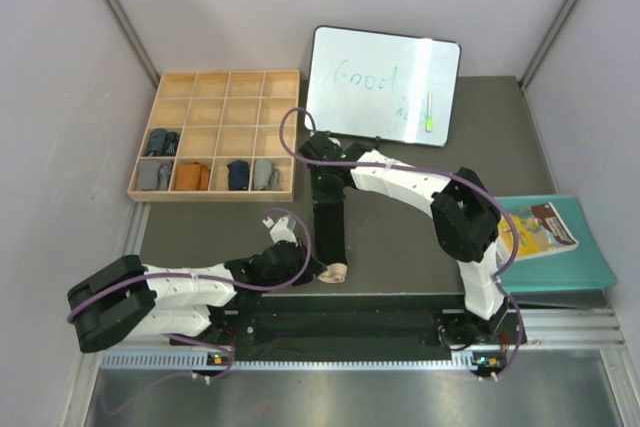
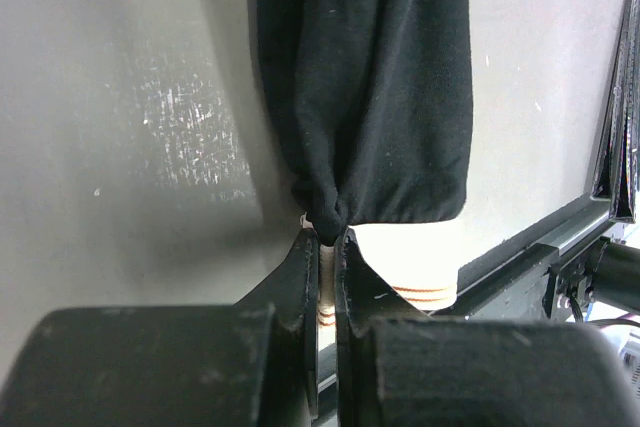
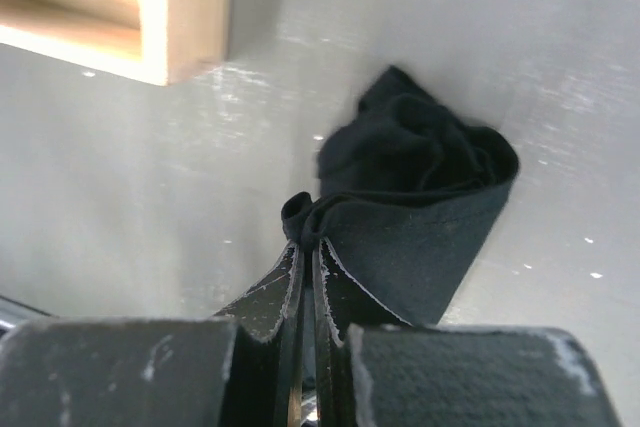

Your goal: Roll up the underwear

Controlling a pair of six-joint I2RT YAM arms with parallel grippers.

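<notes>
The black underwear [image 1: 329, 232] lies as a narrow upright strip on the table, its pale waistband [image 1: 335, 273] toward the front edge. In the left wrist view, my left gripper is shut on a pinched fold of the underwear [image 2: 400, 137] just beside the cream waistband [image 2: 415, 257]. At the strip's far end my right gripper is shut with its tips at the left edge of the black cloth [image 3: 400, 247]; a thin bit of that edge bunches up at the tips. Beyond it, a loose flap [image 3: 400, 147] of cloth stands crumpled and partly folded over.
A wooden compartment box [image 1: 215, 132] stands at the back left, rolled garments in its front cells; its corner [image 3: 185, 47] is close to my right gripper. Behind leans a whiteboard [image 1: 380, 82]. A teal folder [image 1: 580, 262] lies far right. Bare table lies right of the cloth.
</notes>
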